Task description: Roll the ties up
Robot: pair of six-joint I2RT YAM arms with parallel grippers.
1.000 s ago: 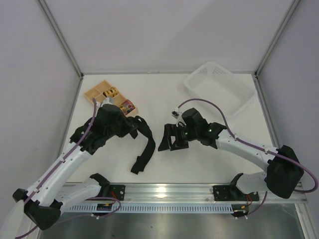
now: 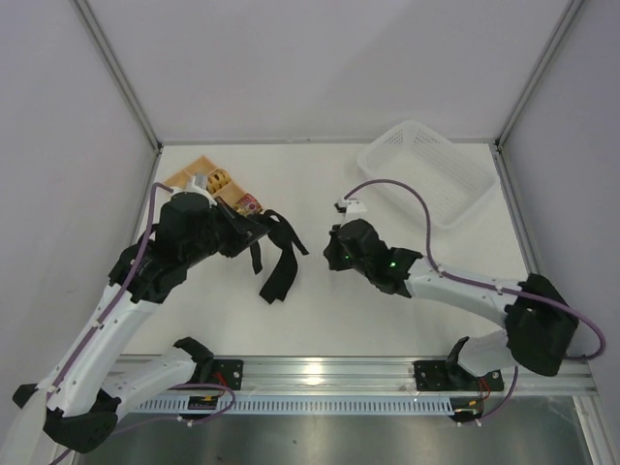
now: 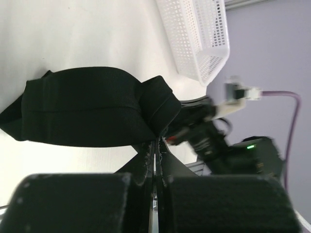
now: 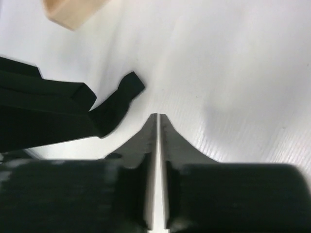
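A black tie (image 2: 285, 263) hangs from my left gripper (image 2: 260, 229) in the top view, its lower end trailing toward the front of the table. In the left wrist view the tie (image 3: 82, 107) spreads broad across the left and folds down to the tips of my left gripper, which is shut on it. To the right of the tie, my right gripper (image 2: 332, 254) is shut. Nothing shows between its fingertips in the right wrist view, where the gripper is apart from the tie (image 4: 53, 104).
A wooden divided box (image 2: 199, 167) stands at the back left, with yellow rolls (image 2: 220, 179) and a red patterned roll (image 2: 248, 204) in it, partly behind the left arm. At the back right lies an empty white basket (image 2: 426, 174). The front middle of the table is clear.
The right gripper, open beside the tie at first, has since shut without it. The left gripper has shifted slightly toward the back, carrying the tie along.
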